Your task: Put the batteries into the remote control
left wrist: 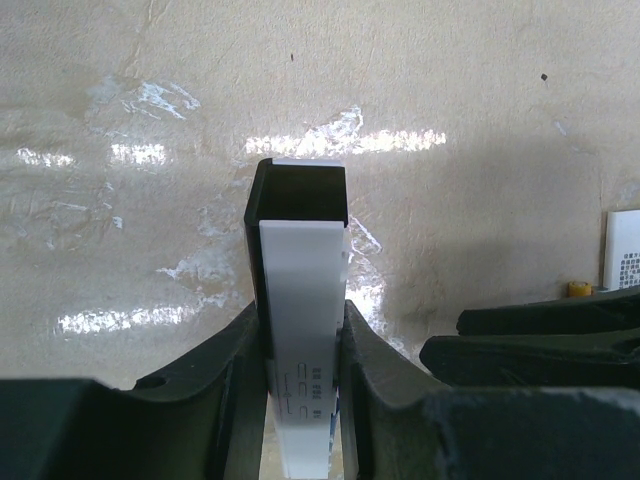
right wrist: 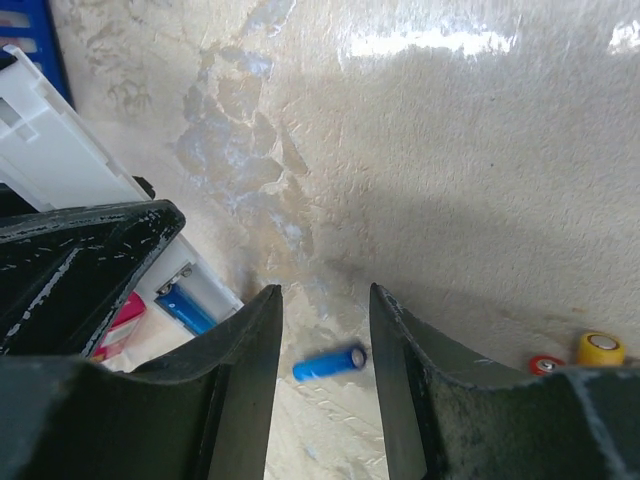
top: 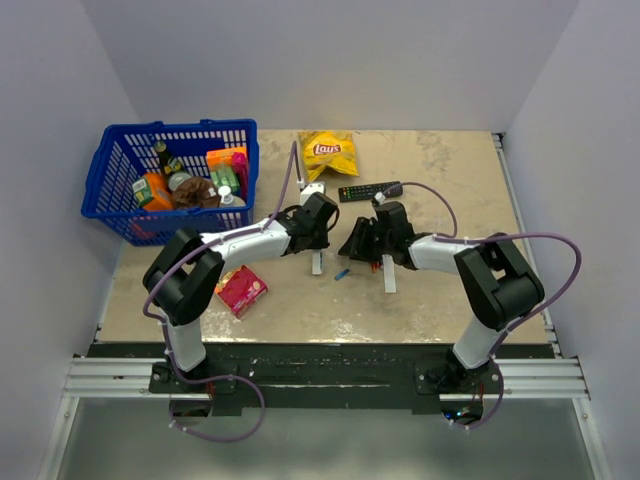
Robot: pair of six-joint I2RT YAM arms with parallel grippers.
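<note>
My left gripper is shut on a white remote, held upright over the table (top: pixel 460 190); in the right wrist view its battery compartment faces out with a blue battery (right wrist: pixel 185 308) inside. My right gripper hangs open just right of it. Beneath it a loose blue battery (right wrist: pixel 328 365) lies on the table, with a yellow battery (right wrist: pixel 600 349) and a red one (right wrist: pixel 545 364) nearby. A second white piece (top: pixel 390 280) lies under the right arm.
A blue basket of groceries (top: pixel 120 140) stands back left, a red box (top: pixel 240 290) front left, a chip bag (top: pixel 328 152) and black remote (top: pixel 368 190) behind. The front centre and right are fairly clear.
</note>
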